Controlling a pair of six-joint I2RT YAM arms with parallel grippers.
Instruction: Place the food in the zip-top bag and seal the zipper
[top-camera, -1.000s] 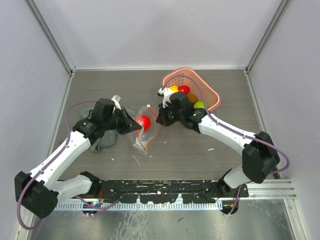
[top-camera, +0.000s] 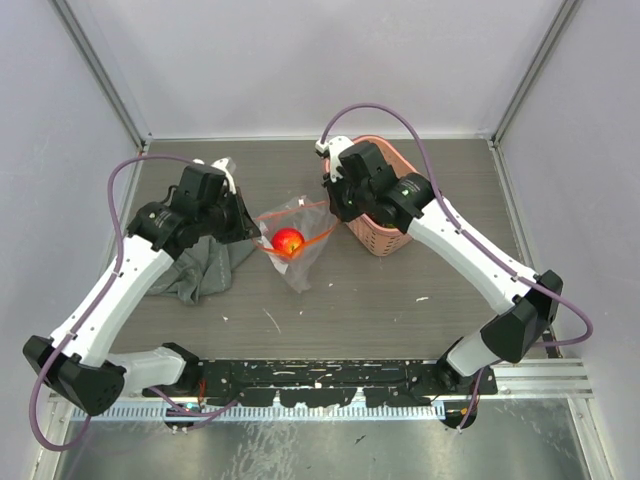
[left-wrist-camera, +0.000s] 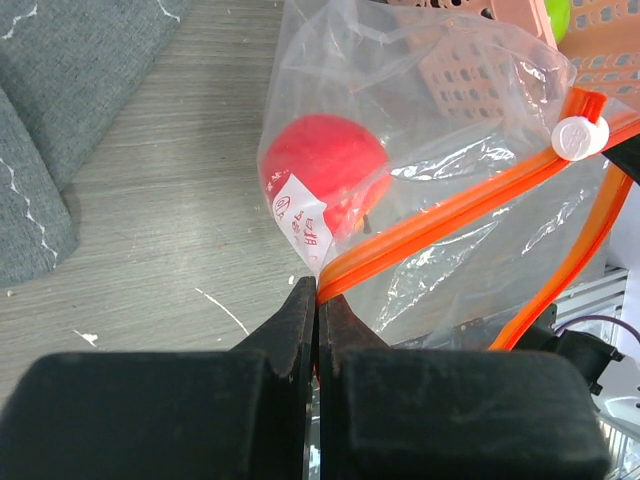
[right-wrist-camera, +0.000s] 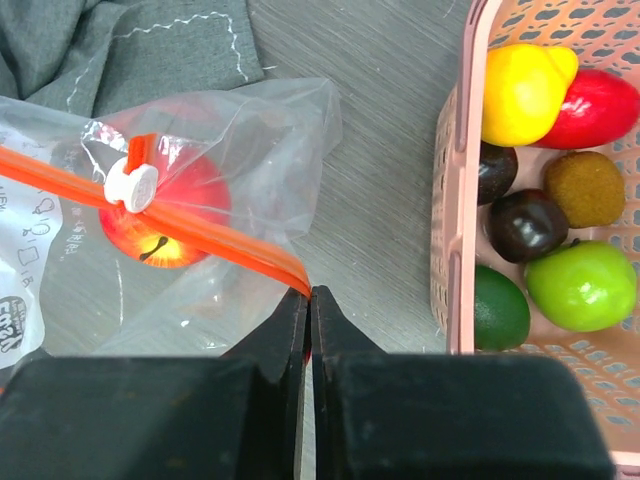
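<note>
A clear zip top bag (top-camera: 295, 272) with an orange zipper hangs between my two grippers, its mouth partly spread. Inside it rests a red apple-like fruit (top-camera: 287, 240), also seen through the film in both wrist views. My left gripper is shut on one end of the orange zipper strip (left-wrist-camera: 440, 225). At the opposite end my right gripper is shut on the zipper edge. A white slider (right-wrist-camera: 130, 186) sits on the strip, some way from the right fingertips. The zipper's two strips stand apart in the left wrist view.
A pink basket (right-wrist-camera: 462, 200) stands close beside my right gripper, holding a lemon (right-wrist-camera: 522, 95), a green apple (right-wrist-camera: 582, 287) and several other fruits. Grey cloth (top-camera: 195, 272) lies beneath the left arm. The front table area is bare.
Both grippers have risen and moved apart, stretching the bag's mouth wider between them. The fruit moved with the bag. My right arm now covers more of the basket.
</note>
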